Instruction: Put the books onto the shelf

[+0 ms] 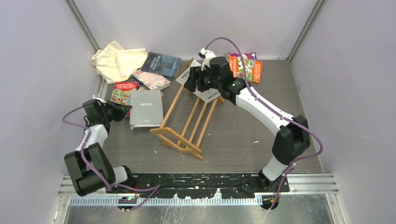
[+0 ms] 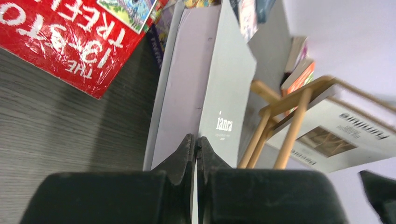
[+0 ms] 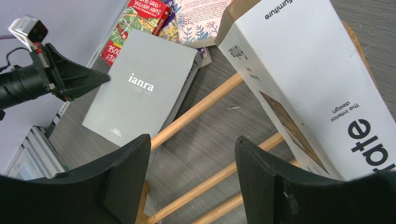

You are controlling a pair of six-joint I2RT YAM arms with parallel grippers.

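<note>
The grey "ianra" book (image 1: pixel 146 111) is at the left of the table, close to the wooden rack. My left gripper is shut at the edge of its front cover, and the thin cover edge appears to be between the fingertips. Pale page edges face the left wrist camera. A white interior design book (image 3: pixel 322 88) leans across the wooden rack (image 1: pixel 180 135). Over that book, my right gripper stands part open, and nothing shows between its fingers.
Red children's books (image 1: pixel 124 93), a floral book (image 1: pixel 152 79), a dark blue book (image 1: pixel 161 64) and a cream cloth (image 1: pixel 116 60) crowd the back left. Another pile of colourful books (image 1: pixel 245 67) is at the back right. The front right table is bare.
</note>
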